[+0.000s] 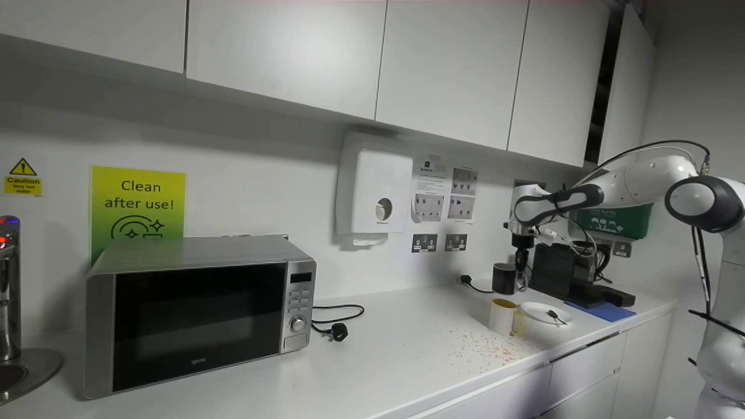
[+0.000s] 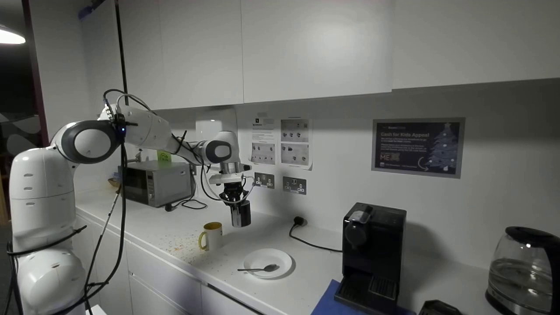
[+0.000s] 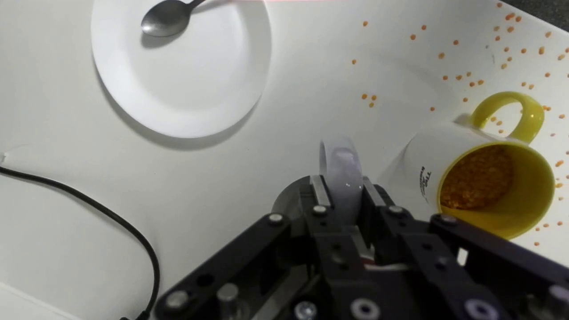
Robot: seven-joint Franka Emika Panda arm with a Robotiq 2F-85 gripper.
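My gripper is shut on the pale handle (image 3: 342, 165) of a dark mug (image 1: 504, 279), which hangs upright above the counter. In the wrist view most of this mug is hidden behind the fingers, and its contents do not show. To its right in that view stands a white mug with a yellow handle and yellow inside (image 3: 426, 160), apart from my gripper; orange grains (image 3: 480, 178) lie in it. A white plate (image 2: 250, 261) bearing a dark spoon (image 2: 270, 267) rests on the counter near the white mug.
Orange grains (image 1: 489, 345) are scattered on the counter around the white mug. A black coffee machine (image 2: 372, 246) stands on a blue mat (image 2: 328, 296), with a glass kettle (image 2: 519, 273) farther right. A black cable (image 2: 315, 244) runs along the wall. Clear counter lies towards the microwave (image 1: 202, 314).
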